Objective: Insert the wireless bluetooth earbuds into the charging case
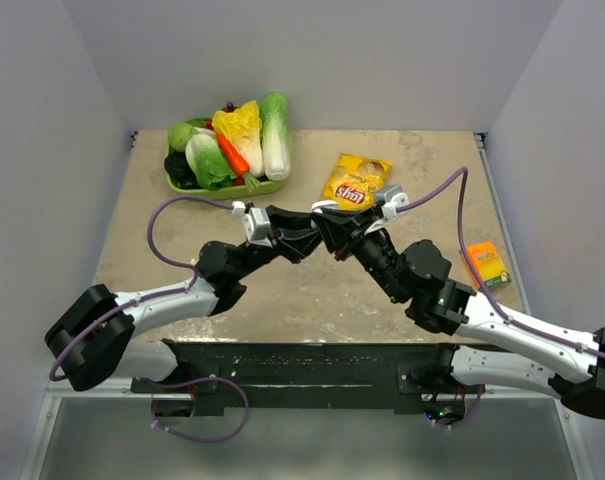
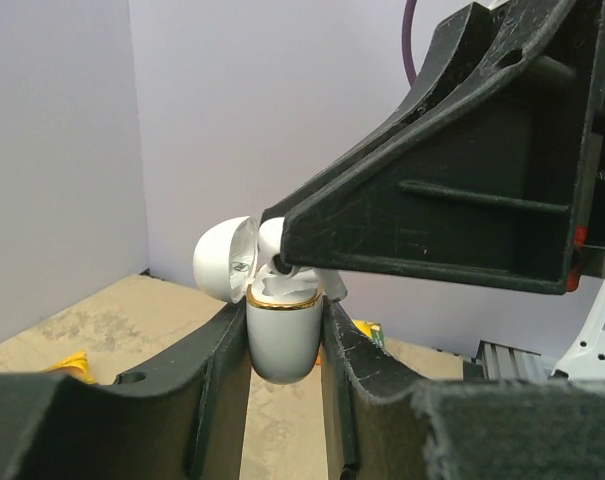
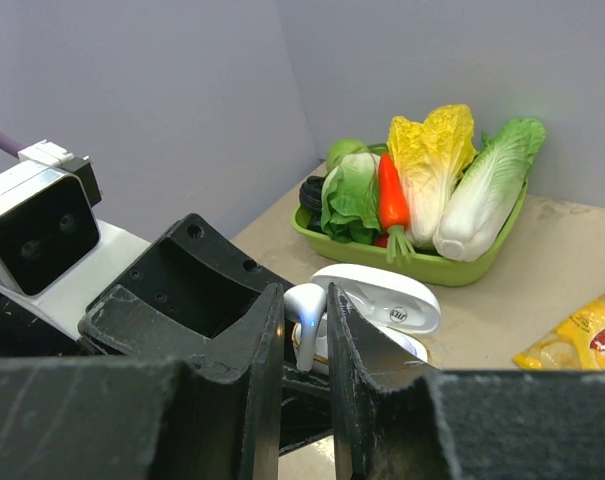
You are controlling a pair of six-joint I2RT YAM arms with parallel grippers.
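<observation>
Between the fingers of my left gripper is the white charging case, gold-trimmed at its rim and held upright off the table. Its lid stands open. A white earbud is gripped at the tips of my right gripper, its stem pointing down. In the left wrist view the earbud's head is right over the case opening, beside the lid; whether its stem has entered a slot is hidden. From above, both grippers meet near the middle, with only a bit of white lid showing. A second earbud cannot be made out.
A green basket of vegetables stands at the back left. Behind the grippers lies a yellow chips bag, and an orange-yellow box is at the right. The table's front middle is clear.
</observation>
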